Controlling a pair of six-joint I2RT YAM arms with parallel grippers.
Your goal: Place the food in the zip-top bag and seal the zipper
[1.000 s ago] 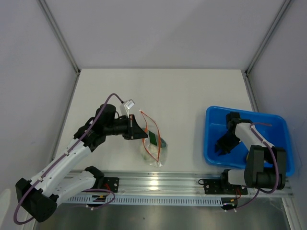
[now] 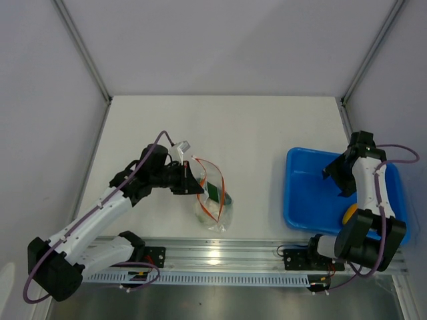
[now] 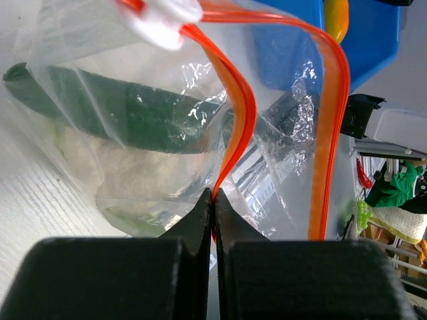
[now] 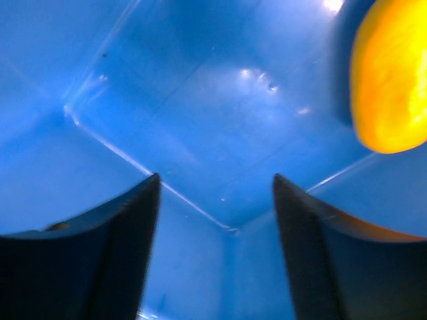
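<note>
My left gripper is shut on the orange zipper edge of the clear bag (image 2: 217,210), which stands open on the table; in the left wrist view a long green vegetable (image 3: 120,107) shows inside it. My right gripper is part open above the inside of the blue bin (image 2: 297,200), nothing visible between its fingers. A yellow food item (image 4: 390,73) lies in the bin at the upper right of the right wrist view, also seen partly behind the right arm in the top view.
The white table (image 2: 247,120) is clear at the back and between bag and bin. The bin sits at the table's right side, against the frame.
My right arm has risen from low in the bin and shifted right, toward the yellow item's side. My left gripper has stayed almost still at the bag.
</note>
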